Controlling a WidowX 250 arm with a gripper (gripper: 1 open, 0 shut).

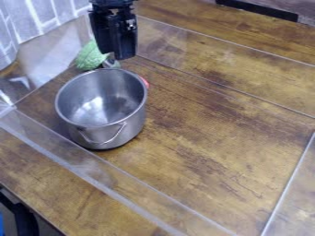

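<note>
A steel pot [101, 115] with a wire handle stands at the left of the wooden surface. My gripper [113, 51], dark and seen from the side, hangs above and behind the pot's rim. I cannot tell whether its fingers are open or shut. A light green object [88, 57] lies behind the pot, partly hidden by the gripper, and a small red thing shows at the pot's right rear, mostly hidden.
Clear plastic panels edge the work area on the left and right. A pale curtain-like sheet [31, 23] is at the back left. The wooden table [215, 120] is bare in the middle and right.
</note>
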